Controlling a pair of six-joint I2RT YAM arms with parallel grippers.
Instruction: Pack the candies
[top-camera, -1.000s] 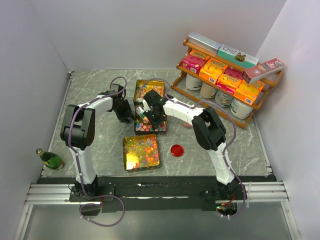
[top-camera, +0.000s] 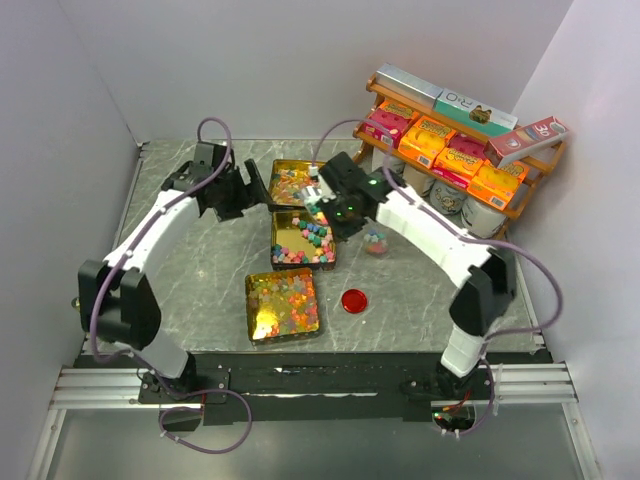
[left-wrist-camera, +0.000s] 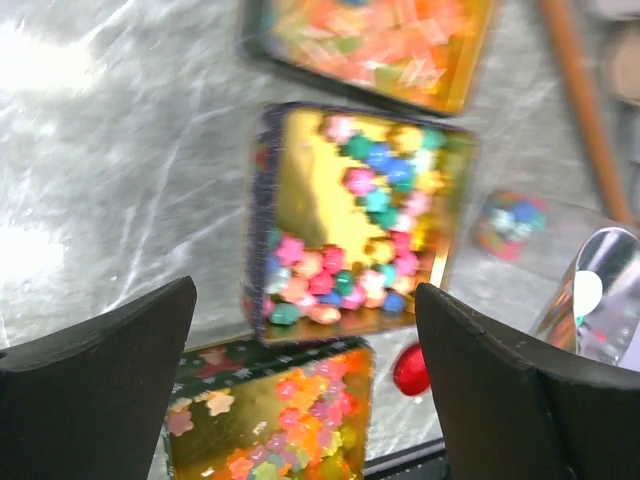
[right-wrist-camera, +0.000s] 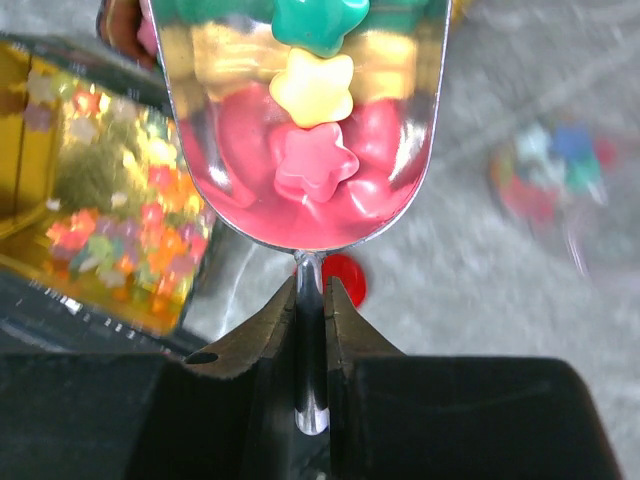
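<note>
The middle tin (left-wrist-camera: 262, 215), gold inside, holds star-shaped candies in teal, pink, blue and yellow, mostly along its right and near sides. My left gripper hangs left of it, open and empty; from the top its arm is raised at the tins' left. The right gripper is shut on the thin handle of a shiny metal scoop (right-wrist-camera: 230, 205). Teal, yellow and pink candies show in the scoop bowl. Part of this scoop (left-wrist-camera: 610, 290) enters the left wrist view at the right. In the top view, the right gripper covers the middle tin's upper right corner.
A near tin (top-camera: 250, 310) and a far tin (top-camera: 290, 163) hold orange-toned candies. Right of them lie a red lid (top-camera: 354, 301) and a clear jar (top-camera: 376, 242) with candies. A wooden shelf (top-camera: 522, 205) bears boxes at the back right. Open counter lies at the left.
My left arm has risen, and its gripper has stayed left of the tins. The right gripper has drawn up and rightward with the scoop, uncovering more of the middle tin's candies.
</note>
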